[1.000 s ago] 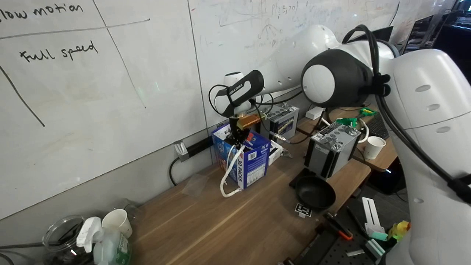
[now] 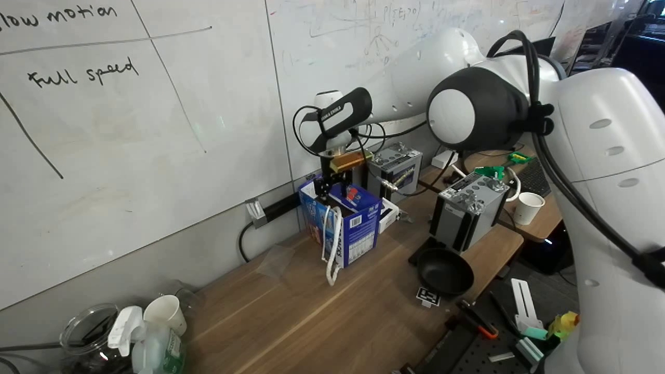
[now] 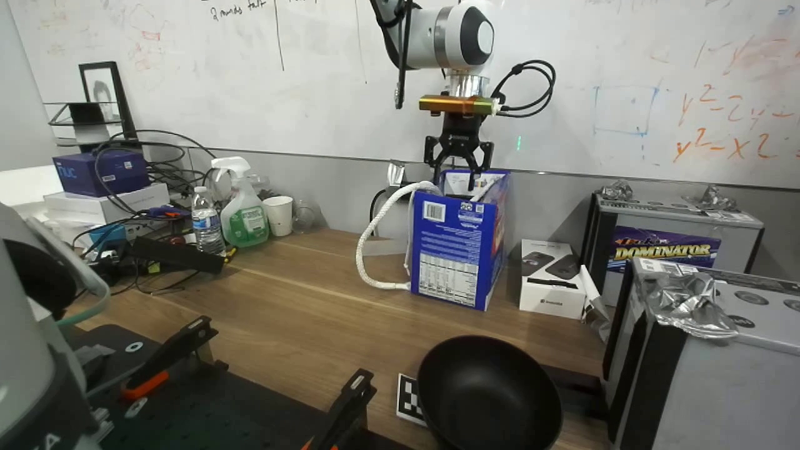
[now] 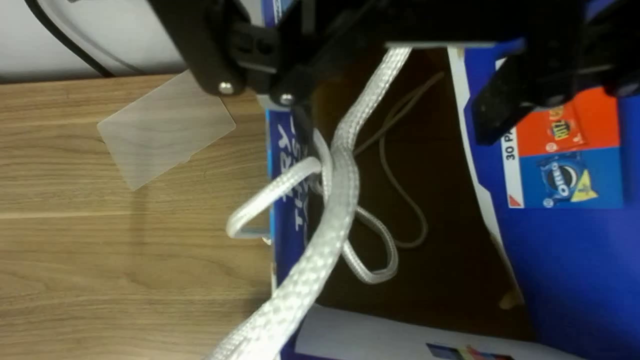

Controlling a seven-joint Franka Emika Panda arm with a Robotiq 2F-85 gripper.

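A thick white rope lies draped over the edge of a blue snack box. One part dips inside the open top, and the rest loops down outside to the table. My gripper is above the box opening with its fingers spread. From above, in the wrist view, the rope runs across the box's near wall, and thinner white loops lie within the dark interior. The right finger is clear of the rope; the left fingertip is partly hidden near the box wall. Nothing appears clamped between them.
A black pan sits at the table's front. Right of the box are a white phone box and two grey battery-like units. A spray bottle stands left. Bare tabletop lies left of the box.
My gripper has risen and its fingers have spread apart. The rope, earlier reaching up to the fingertips, now slumps over the box edge, its outer loop hanging closer to the box.
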